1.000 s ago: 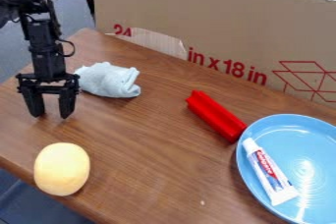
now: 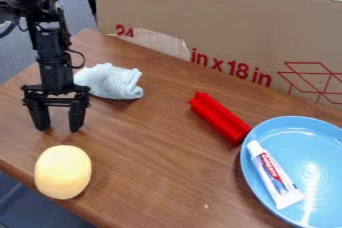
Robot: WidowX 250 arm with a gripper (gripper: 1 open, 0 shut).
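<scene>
My black gripper [image 2: 59, 122] hangs low over the left part of the wooden table, its two fingers apart with nothing seen between them. Just behind it to the right lies a crumpled pale cloth [image 2: 112, 82]. In front of it, near the table's front edge, sits a round pale yellow object [image 2: 63, 172]. A red cylindrical object [image 2: 219, 117] lies at the middle right, and a blue plate [image 2: 311, 152] at the right holds a white toothpaste tube [image 2: 273, 174].
A large cardboard box [image 2: 227, 27] stands along the back of the table [image 2: 167, 157]. The middle of the table is clear. The table's left and front edges drop to a grey floor.
My gripper has moved slightly down and to the right. The objects on the table look unchanged.
</scene>
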